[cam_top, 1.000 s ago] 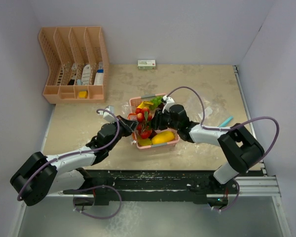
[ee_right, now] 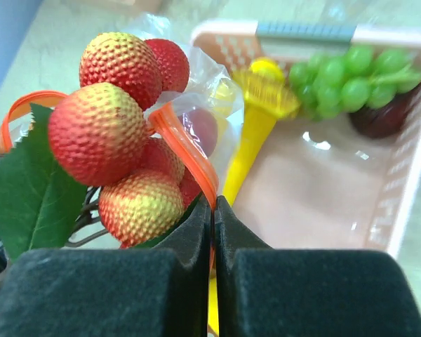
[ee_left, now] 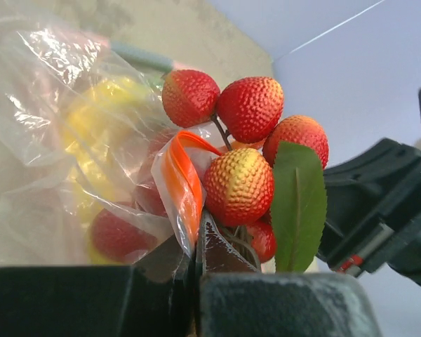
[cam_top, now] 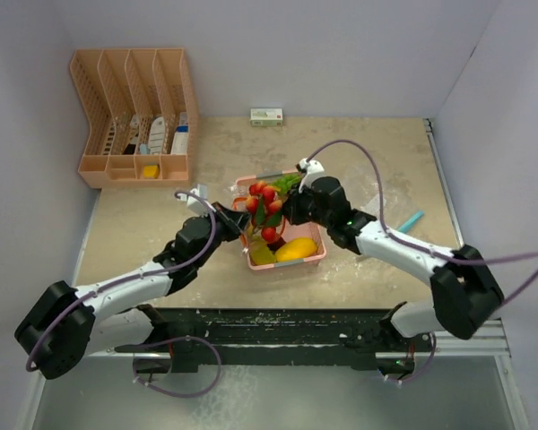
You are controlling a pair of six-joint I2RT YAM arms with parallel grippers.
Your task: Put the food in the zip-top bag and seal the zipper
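Observation:
A clear zip top bag (ee_left: 38,112) with an orange zip strip (ee_left: 182,172) hangs between my two grippers. My left gripper is shut on one side of its rim. On the opposite side, the orange strip (ee_right: 189,151) runs down into the fingertips of my right gripper, also shut. A bunch of red lychees (cam_top: 267,199) with green leaves (ee_left: 298,203) sits at the bag's mouth, several of the fruits bulging above the strip. How deep the bunch reaches inside is hidden.
Beneath the bag stands a pink basket (cam_top: 317,242) holding a yellow mango (cam_top: 296,249), green grapes (ee_right: 358,77) and other food. A peach-coloured rack (cam_top: 90,166) stands at back left, a small box (cam_top: 266,116) at the back. Clear plastic and a blue strip (cam_top: 411,221) lie at right.
My right gripper has moved slightly up in the top view, its forearm swung lower. The left gripper has shifted a little up. The lychees now look bunched closer between the grippers.

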